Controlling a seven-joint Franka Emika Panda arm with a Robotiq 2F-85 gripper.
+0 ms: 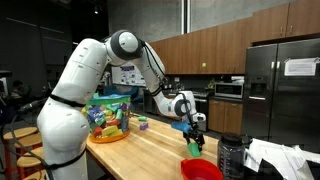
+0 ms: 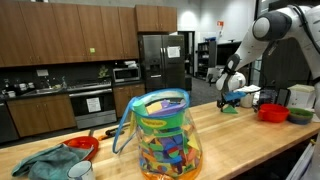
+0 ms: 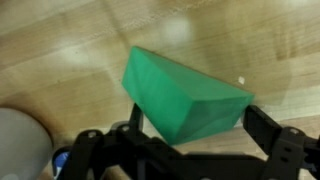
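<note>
Above the wooden table is a green block (image 1: 196, 145), seen also in the second exterior view as a small green shape (image 2: 230, 109). My gripper is closed on the block, with one finger at each side of the block (image 3: 180, 98) in the wrist view. The block's green face fills most of the gap there. From exterior view 1 the gripper (image 1: 190, 131) is holding the block between its fingers. The fingers touch it.
A red bowl (image 1: 201, 170) stands near the block, beside a dark canister (image 1: 231, 156). A clear plastic bin of colourful toys (image 2: 166, 140) is further along the table. Partly visible in the wrist view is a pale round object (image 3: 22, 145). The mid-table is largely clear.
</note>
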